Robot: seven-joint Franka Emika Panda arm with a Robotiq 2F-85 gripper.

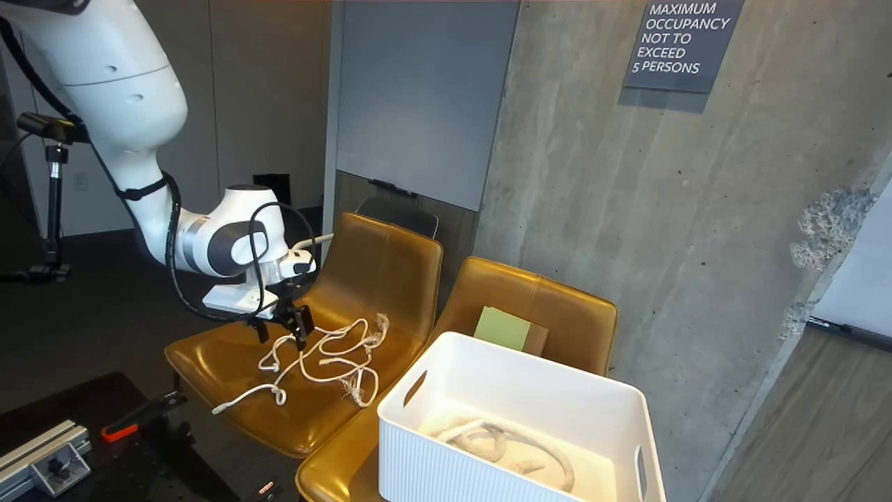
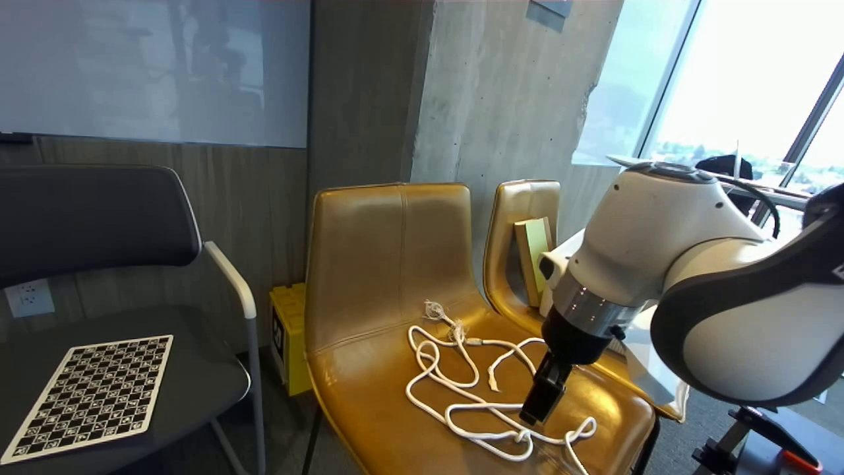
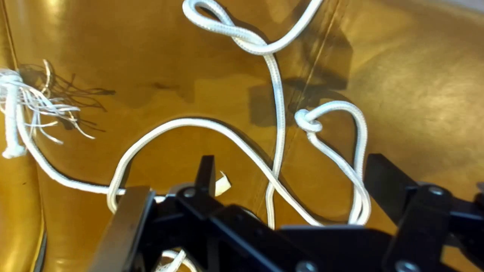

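Note:
A long white rope (image 3: 278,99) lies in loose loops on the seat of a brown leather chair (image 2: 391,269). It has a small knot (image 3: 309,120) and a frayed end (image 2: 434,310). Just above the rope, my gripper points down with its fingers wide apart, and nothing is held between them. In the wrist view, strands of rope run below and between the black fingers. Part of the rope is hidden behind the gripper body. A white bin (image 1: 431,464) stands on the neighbouring brown chair, with a pale rope (image 1: 480,448) inside it.
Behind the bin, a green book (image 1: 502,328) leans on the second chair's backrest. A dark armchair (image 2: 99,225) with a checkered board (image 2: 95,392) stands on the other side, and a yellow box (image 2: 293,332) sits on the floor between. The concrete wall rises behind.

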